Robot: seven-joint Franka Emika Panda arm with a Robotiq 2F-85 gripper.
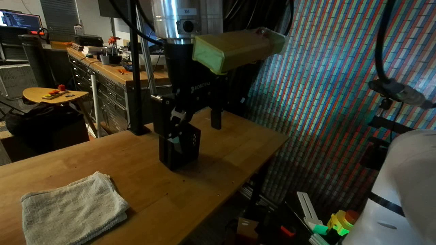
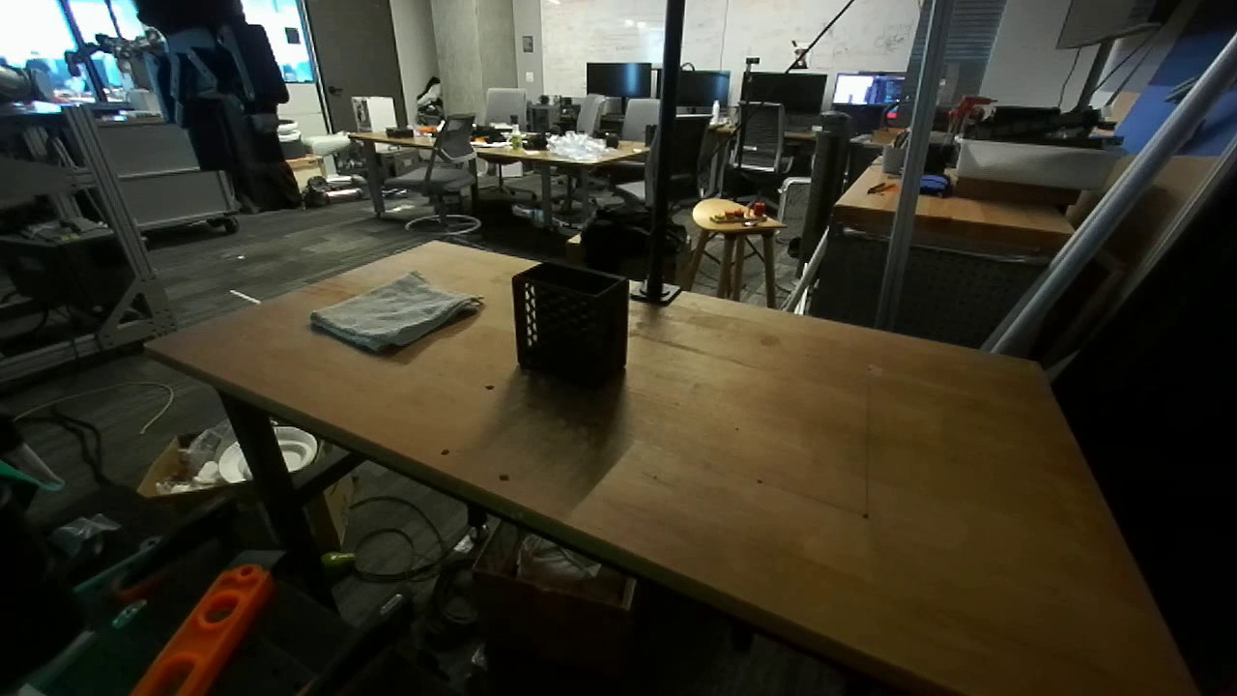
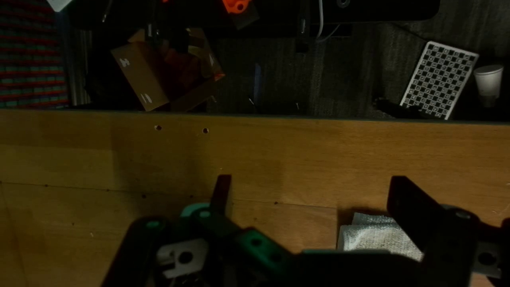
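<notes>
My gripper (image 1: 196, 130) hangs over the wooden table, its fingers wide apart and nothing between them. In the wrist view the gripper shows one dark finger on either side, with bare wood in the gap. A black crate (image 1: 184, 153) with perforated sides stands upright on the table, partly hidden behind the near finger in exterior view 1. Exterior view 2 shows the crate (image 2: 574, 325) whole, its inside too dark to make out. A folded grey towel (image 1: 75, 208) lies flat at the table's left; part of the towel (image 3: 377, 236) appears beside the right finger.
The table (image 2: 812, 464) is bare on the far side of the crate from the towel. A black post (image 1: 135, 81) rises at the table's edge close to the crate. Beyond the opposite edge, an open cardboard box (image 3: 143, 71) sits lower down.
</notes>
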